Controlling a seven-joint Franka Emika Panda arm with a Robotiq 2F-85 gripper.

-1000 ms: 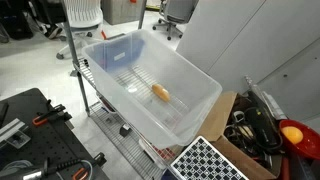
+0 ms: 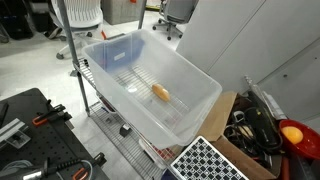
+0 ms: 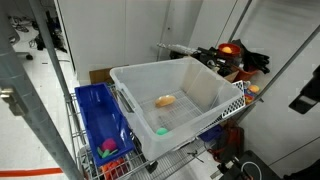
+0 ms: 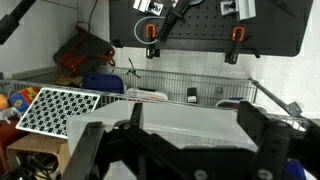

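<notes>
A clear plastic bin [image 2: 190, 84] stands on a wire rack. On its floor lies an orange-yellow oblong object [image 2: 160, 92], and in the second exterior view a small green object [image 3: 161, 131] shows near the bin's near end. In the wrist view my gripper is open, its dark fingers wide apart with nothing visible between them. Part of the pale bin [image 4: 180, 122] appears below and between those fingers; its contents cannot be made out there. Dark parts of the arm [image 3: 308, 100] cut into the right edge of the second exterior view.
A blue bin [image 3: 92, 106] holding a pink object [image 3: 110, 144] sits beside the clear one. A white perforated panel [image 2: 205, 162] and a cardboard box [image 2: 218, 118] with dark items adjoin its other end. The black perforated table [image 4: 215, 28] carries tools and clamps.
</notes>
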